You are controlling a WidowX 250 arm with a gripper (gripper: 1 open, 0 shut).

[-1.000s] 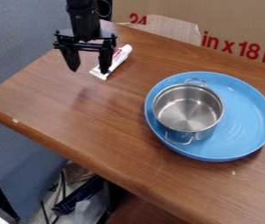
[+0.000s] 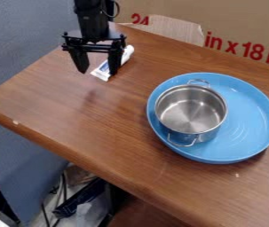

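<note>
My black gripper hangs over the back left of the wooden table, its two fingers open. A white tube lies at the right finger, partly hidden behind it; whether they touch I cannot tell. At the right, a steel pot with wire handles stands on a light blue plate.
A cardboard box stands along the back. A grey-blue surface is beside the table's left edge, with cables and clutter low at the lower left. The middle and front left of the table are clear.
The gripper has moved slightly right and down toward the tube, covering more of it. The pot and plate have not moved.
</note>
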